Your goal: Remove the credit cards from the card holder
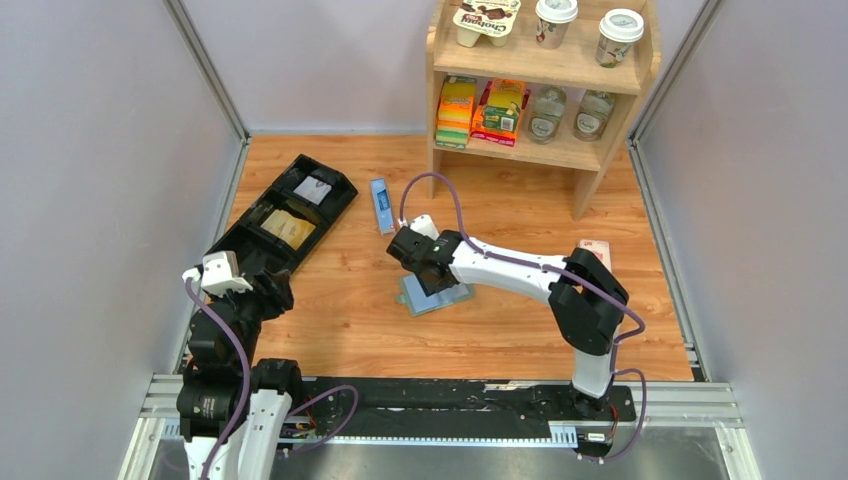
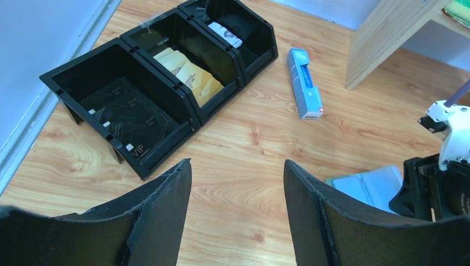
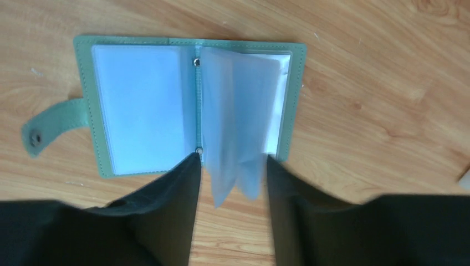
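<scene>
The green-edged card holder point(image 3: 301, 83) lies opened flat on the table, its strap point(image 3: 55, 123) out to the left in the right wrist view. A pale blue sleeve page point(image 3: 144, 105) lies flat on its left half. Over the right half, other translucent blue sleeves point(image 3: 244, 100) are lifted and curled, their lower ends between my right fingers. My right gripper is partly open above the holder's near edge; no loose card shows between its fingers. My left gripper stands open and empty, over bare table near the black bins.
Black compartment bins point(image 1: 325, 215) stand at the left, holding packets. A blue box point(image 1: 382, 207) lies behind the holder. The wooden shelf point(image 1: 540, 70) occupies the back right. A small pale box point(image 1: 594, 250) lies behind the right arm. Front table is clear.
</scene>
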